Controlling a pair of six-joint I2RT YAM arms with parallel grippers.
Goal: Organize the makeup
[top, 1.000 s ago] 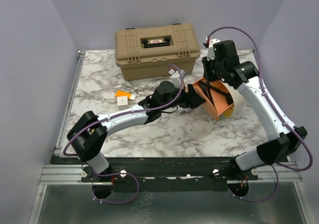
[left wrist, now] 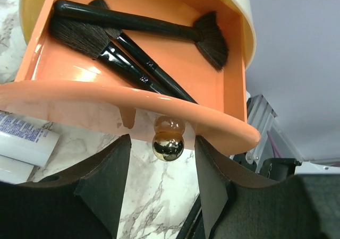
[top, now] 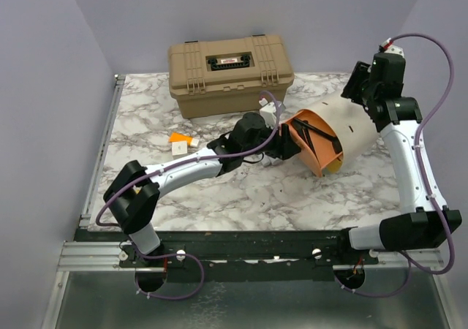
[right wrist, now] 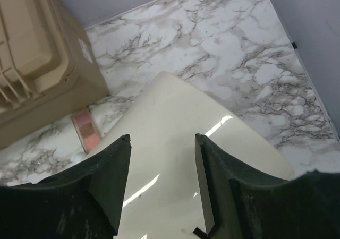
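The makeup organizer [top: 353, 120], cream and rounded, stands at the right of the table with its orange drawer [top: 314, 167] pulled out. Black brushes [left wrist: 125, 20] lie in the drawer, one with a fan-shaped head. At the drawer's front, my left gripper [top: 289, 145] has its fingers [left wrist: 118, 156] apart, on either side of the gold knob [left wrist: 168, 146], with visible gaps. Over the smooth top of the organizer is my right gripper, open with nothing between its fingers. Whether it touches the top, I cannot tell.
A closed tan toolbox [top: 230, 77] stands at the back. White tubes [left wrist: 24, 143] lie near the drawer front, and a small pink palette [right wrist: 86, 130] beside the organizer. An orange item [top: 180, 138] and a white box [top: 179, 149] are at left. The front left is clear.
My right gripper has swung right, from above the drawer's back edge to over the organizer's top. The left gripper has barely shifted at the drawer front, and its fingers appear closer together.
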